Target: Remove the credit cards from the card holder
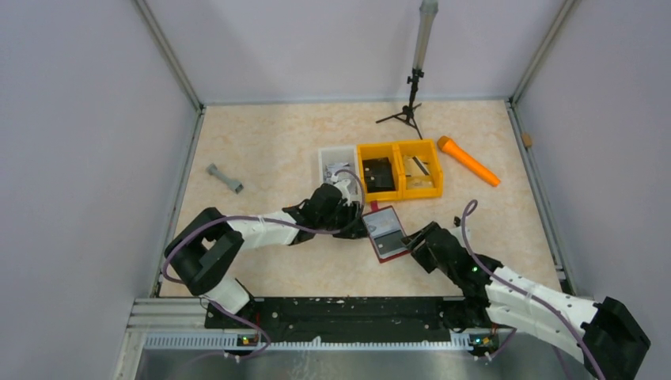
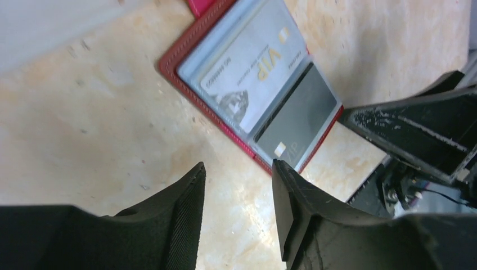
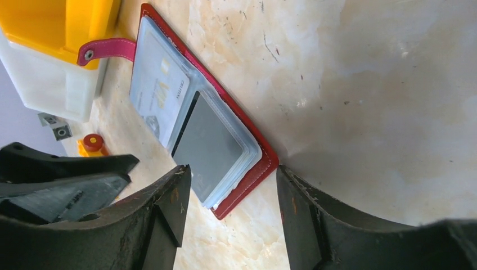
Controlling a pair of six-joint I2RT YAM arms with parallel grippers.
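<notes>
The open red card holder (image 1: pixel 386 233) lies on the table between my grippers. Its clear sleeves show a white VIP card (image 2: pixel 253 67) on one side and a grey card (image 3: pixel 208 143) on the other. A pink strap (image 3: pixel 112 49) sticks out from its top. In its wrist view, my left gripper is open and empty, beside the holder's edge. My right gripper is open at the holder's lower corner, with nothing visibly gripped between its fingers.
Yellow bins (image 1: pixel 401 193) and a white bin (image 1: pixel 326 158) stand behind the holder. An orange microphone (image 1: pixel 468 161) lies at the back right, a grey tool (image 1: pixel 225 178) at the left, and a tripod (image 1: pixel 409 111) stands at the back.
</notes>
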